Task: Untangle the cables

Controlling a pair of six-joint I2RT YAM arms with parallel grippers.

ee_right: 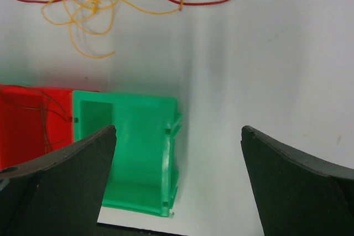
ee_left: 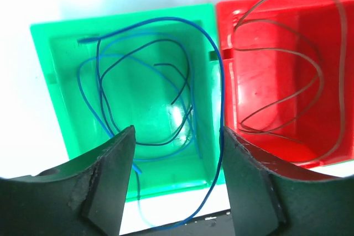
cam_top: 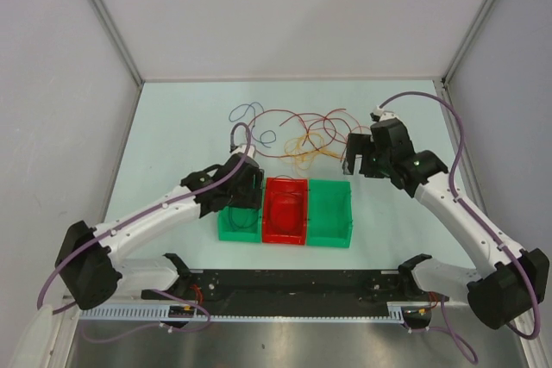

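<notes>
In the left wrist view, my left gripper stands open above the left green bin (ee_left: 41,62). Blue cable (ee_left: 171,19) lies in loops in that bin; one strand arcs over the divider and runs past the right-hand finger, touching or just beside it. Brown-looking cable (ee_left: 293,52) is coiled in the red bin (ee_left: 243,6). On the table behind the bins, red cables (cam_top: 278,110) and yellow cable (cam_top: 297,159) overlap in a tangle, blue loops (cam_top: 243,106) at their left. My right gripper is open and empty, beside and above the right green bin (ee_right: 141,103).
The three bins stand in a row near the front edge, the right green bin (cam_top: 329,213) empty. Clear white table (ee_right: 287,70) lies to their right and at the far left. A black strip (cam_top: 293,290) runs along the front.
</notes>
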